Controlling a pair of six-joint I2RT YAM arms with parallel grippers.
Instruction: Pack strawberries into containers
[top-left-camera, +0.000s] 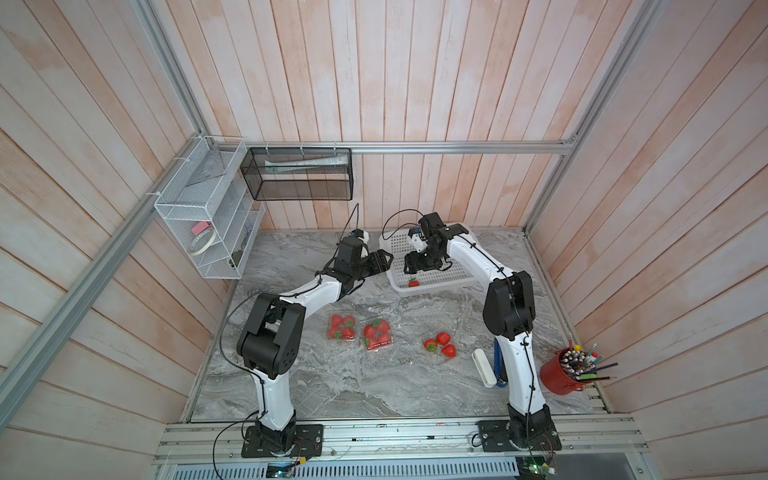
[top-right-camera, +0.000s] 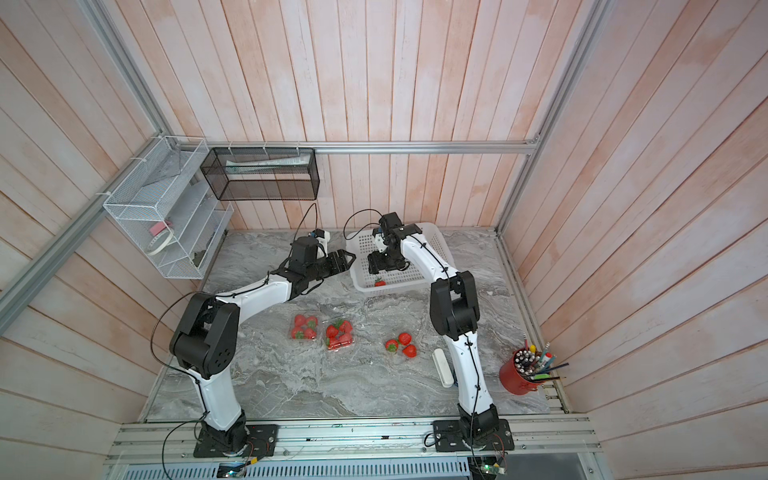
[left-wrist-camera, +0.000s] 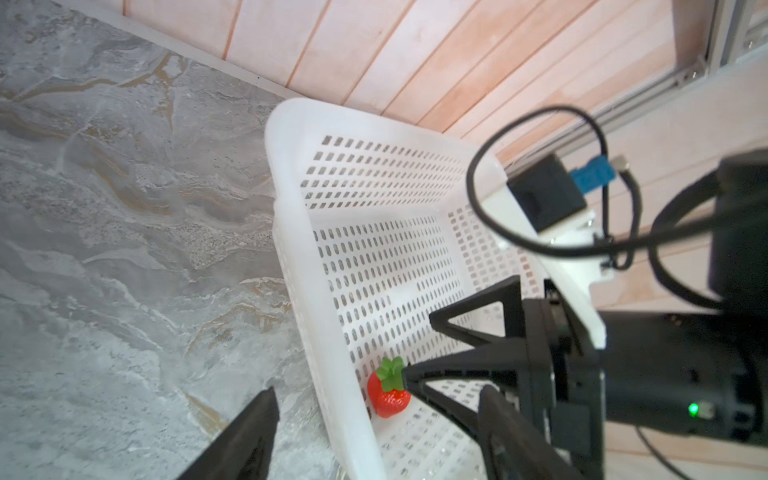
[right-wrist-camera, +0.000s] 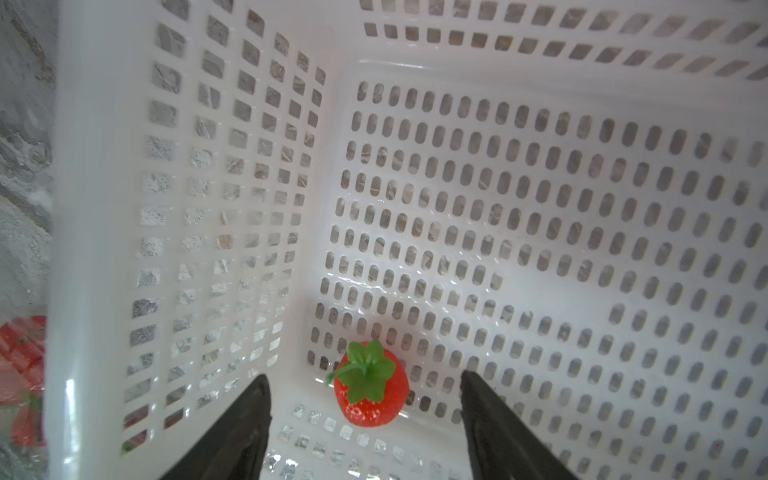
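Observation:
One red strawberry (right-wrist-camera: 372, 392) with a green cap lies in the near left corner of the white perforated basket (left-wrist-camera: 300, 232). Above it my right gripper stands open, its fingers apart from the berry. My left gripper (top-left-camera: 385, 260) is open beside the basket's left rim, with nothing between its fingers. Two clear containers, the left one (top-left-camera: 341, 326) and the right one (top-left-camera: 377, 334), hold several strawberries each on the table. To their right, three strawberries (top-left-camera: 440, 344) sit grouped; whether a clear container is around them is hard to tell.
A white elongated object (top-left-camera: 484, 368) lies right of the grouped berries, near the right arm. At the right edge stands a red pot (top-left-camera: 562, 376) of pens. Wire shelves (top-left-camera: 209, 212) hang at left. The front middle of the table is clear.

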